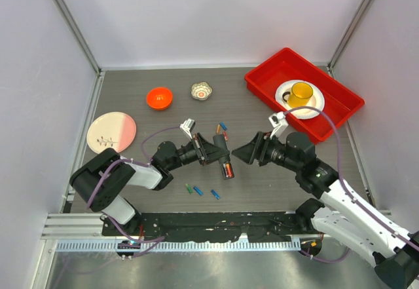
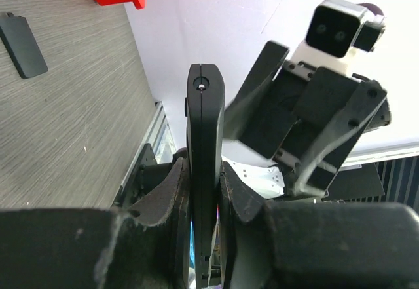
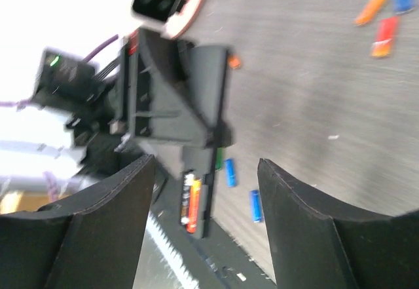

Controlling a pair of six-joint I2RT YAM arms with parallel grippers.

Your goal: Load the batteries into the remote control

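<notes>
My left gripper [image 1: 215, 151] is shut on the black remote [image 1: 224, 154], held above the table. In the right wrist view its open battery compartment [image 3: 192, 204] shows orange batteries inside. The left wrist view shows the remote end-on between the fingers. My right gripper [image 1: 243, 150] stands open just right of the remote, apart from it, nothing between its fingers. Loose batteries lie on the table: blue [image 3: 256, 205] and green ones below the remote, with orange [image 3: 373, 4] and red [image 3: 385, 37] ones behind it. A dark flat piece [image 2: 22, 43], likely the cover, lies on the table in the left wrist view.
A red tray [image 1: 255, 79] with a plate and yellow mug is at back right. An orange bowl [image 1: 159, 98], a small patterned dish [image 1: 201, 90] and a pink-white plate [image 1: 111, 132] stand at back and left.
</notes>
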